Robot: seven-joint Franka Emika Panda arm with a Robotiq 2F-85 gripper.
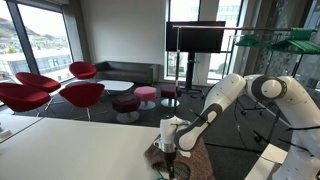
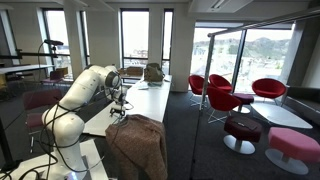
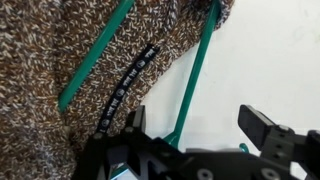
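A brown speckled knit garment (image 3: 60,60) fills the left of the wrist view and lies on the white table. Across it runs a teal hanger (image 3: 95,55); another teal length (image 3: 195,85) crosses bare table at the garment's edge. A black strap with pale lettering (image 3: 125,90) lies over the knit. My gripper is open, its fingers well apart, with the second teal length passing through the view between them. In the first exterior view the gripper (image 1: 171,158) is low, at the left side of the garment (image 1: 199,162). Contact with the hanger cannot be judged.
A rack with green hangers (image 1: 290,40) stands at the right of the first exterior view. The white table (image 1: 80,150) is clear to the left of the garment. Another object (image 2: 153,72) sits at the table's far end in the second exterior view. Red chairs stand beyond.
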